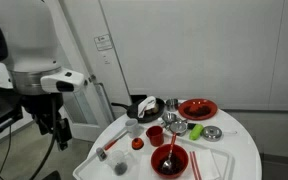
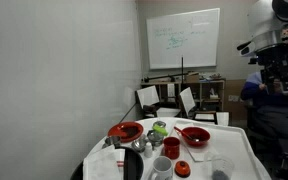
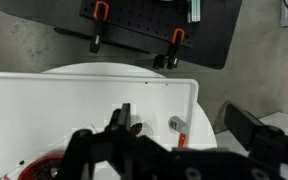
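My gripper stands open, its dark fingers spread wide with nothing visible between them. In exterior view 1 the arm (image 1: pixel 36 60) is at the left, with the gripper up beyond the table's left side. A white tray (image 1: pixel 86 171) holds a red bowl (image 1: pixel 157 163) with a red-handled utensil across it, a clear cup (image 1: pixel 121 168), a small red round object (image 1: pixel 137 143) and a small metallic item (image 1: pixel 101 154). In the wrist view, that metallic item (image 3: pixel 177 124) lies near the tray's corner; part of the red bowl (image 3: pixel 42 170) shows at lower left.
Behind the tray are a red cup (image 1: pixel 155 136), a white cup (image 1: pixel 133 128), a black pan (image 1: pixel 158 108), several metal containers, a green item (image 1: pixel 196 131) and a red plate (image 1: pixel 198 107). A black perforated base (image 3: pixel 134 20) borders the table. Much of the tray nearest it is bare.
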